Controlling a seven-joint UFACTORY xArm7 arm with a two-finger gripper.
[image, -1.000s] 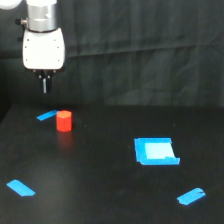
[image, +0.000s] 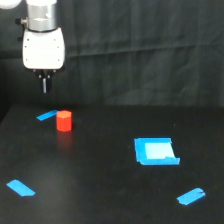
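A small red block (image: 64, 121) stands on the dark table at the far left. Above it and slightly to its left hangs my gripper (image: 44, 84), pointing down from the white arm (image: 43, 49), clear of the block. The fingers are thin and dark against the black curtain, too small to show whether they are apart or together. To the right, a white square edged in blue tape (image: 159, 151) lies flat on the table with nothing on it.
Blue tape strips lie at the near left (image: 20, 188), the near right (image: 190, 196) and behind the block (image: 46, 116). A black curtain (image: 140, 50) hangs at the back. Bare table separates the block from the taped square.
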